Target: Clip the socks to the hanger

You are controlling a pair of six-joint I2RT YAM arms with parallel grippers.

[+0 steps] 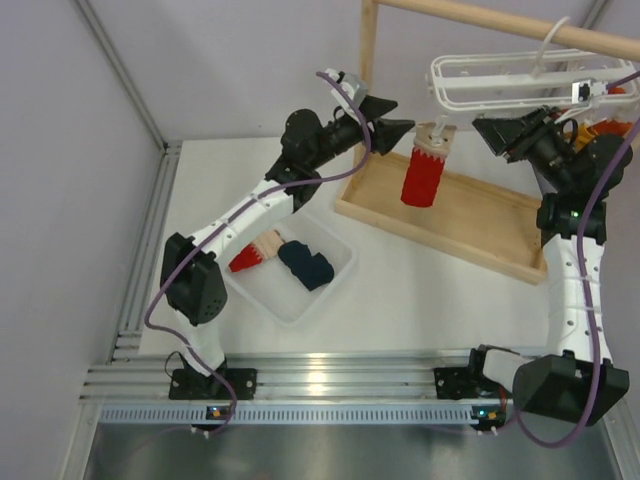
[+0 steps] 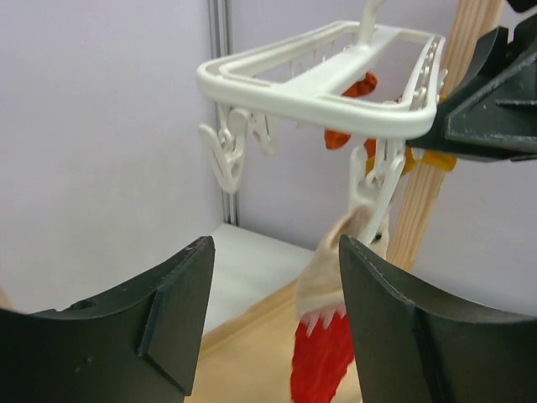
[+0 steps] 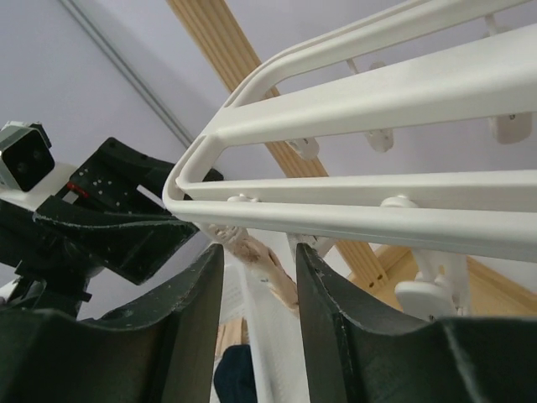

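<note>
A red and beige sock (image 1: 423, 178) hangs from a clip at the near left corner of the white hanger (image 1: 500, 104). In the left wrist view the beige top of this sock (image 2: 323, 290) meets the clip (image 2: 382, 180). Left of it my left gripper (image 1: 402, 118) stands open, nothing between its fingers. My right gripper (image 1: 492, 140) is apart from the sock, beneath the hanger, its fingers part open and empty. Another red and beige sock (image 1: 258, 250) and dark socks (image 1: 306, 265) lie in the white bin (image 1: 285, 315).
The hanger hangs from a wooden rail (image 1: 480, 18) above a wooden frame (image 1: 450, 245). Orange and yellow socks (image 1: 600, 130) hang at its right, partly behind my right arm. Empty clips (image 2: 225, 151) show along the hanger. Bare table lies in front of the frame.
</note>
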